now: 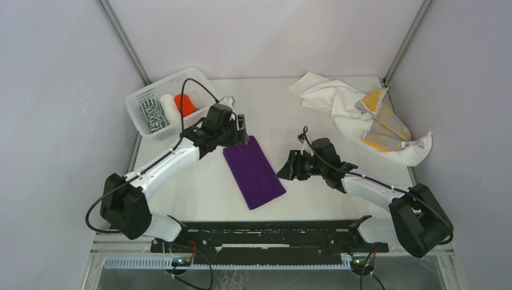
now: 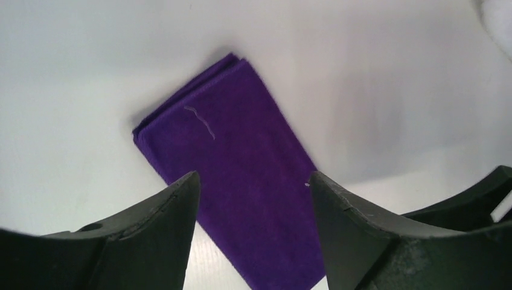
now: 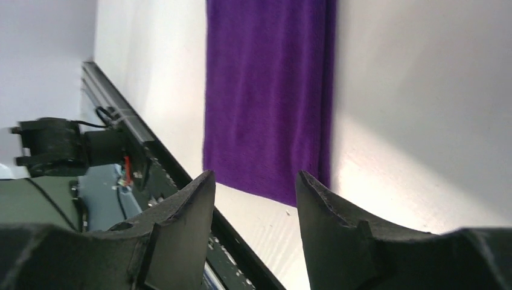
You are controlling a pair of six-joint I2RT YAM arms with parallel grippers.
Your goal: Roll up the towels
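A purple towel (image 1: 253,175), folded into a flat strip, lies slanted on the middle of the table. Its far short end shows stacked layers in the left wrist view. Over that far end hangs my left gripper (image 1: 243,130); its fingers (image 2: 172,217) are spread with nothing gripped. My right gripper (image 1: 286,170) is just off the towel's right long edge, near its front corner. In the right wrist view its fingers (image 3: 187,223) stand apart, and the towel (image 3: 262,121) lies flat beyond them, a lower layer peeking out along one side.
At the back left a white basket (image 1: 140,121) holds a green-and-white roll (image 1: 153,115), a white roll (image 1: 170,108) and an orange roll (image 1: 185,104). A loose white towel (image 1: 338,103) and a yellow-grey one (image 1: 389,127) lie heaped at the back right.
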